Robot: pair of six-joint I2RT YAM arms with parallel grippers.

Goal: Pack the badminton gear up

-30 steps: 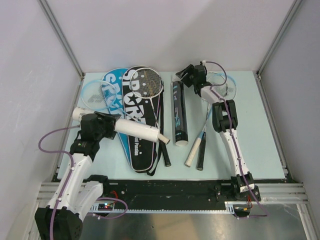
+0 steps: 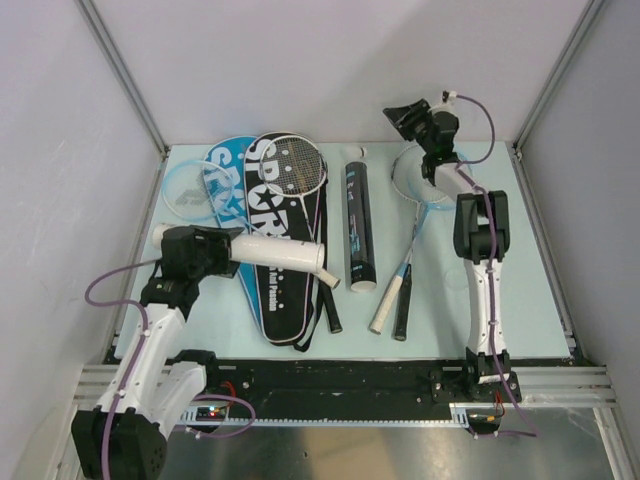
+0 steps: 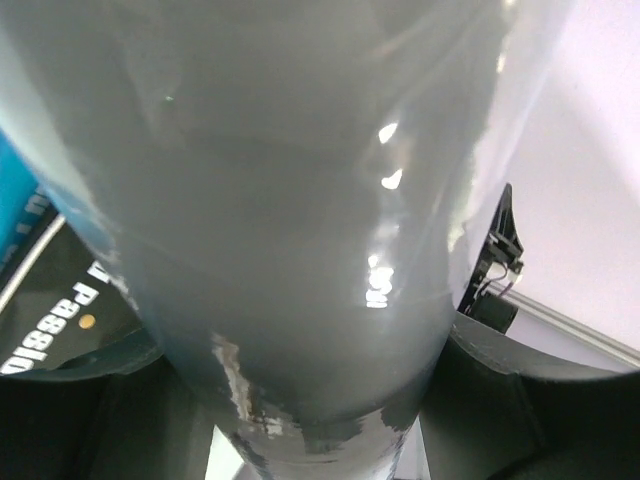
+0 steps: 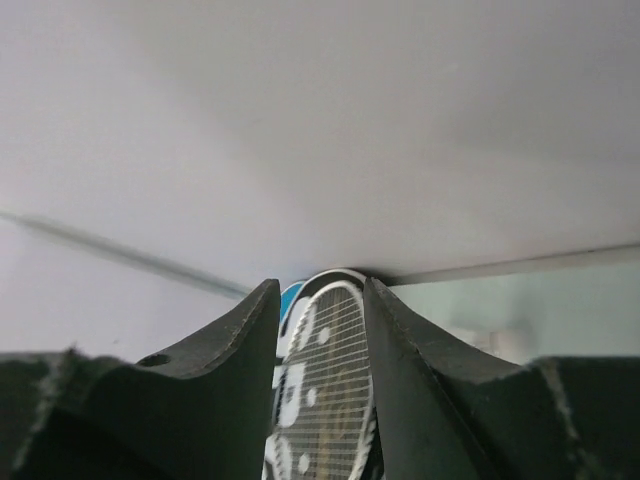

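Observation:
My left gripper [image 2: 210,240] is shut on a white shuttlecock tube [image 2: 285,252], filling the left wrist view, held across the racket bags over the blue bag [image 2: 230,150] and black bag [image 2: 275,310]. A blue racket [image 2: 185,185] and a silver racket [image 2: 300,165] lie on the bags. A black tube [image 2: 358,220] with a white lid end lies at centre. Two rackets [image 2: 405,268] lie right of it. My right gripper [image 2: 397,117] is raised near the back wall, above and right of the black tube's top; whether anything thin is between its close-set fingertips is unclear.
A small white object [image 2: 352,152] sits at the black tube's far end. The table [image 2: 530,300] is clear on the right and at the front right. Walls border the back and sides.
My right gripper has moved up and to the right, away from the black tube's far end. My left gripper and the white tube have turned slightly, the tube's right end swinging toward the back.

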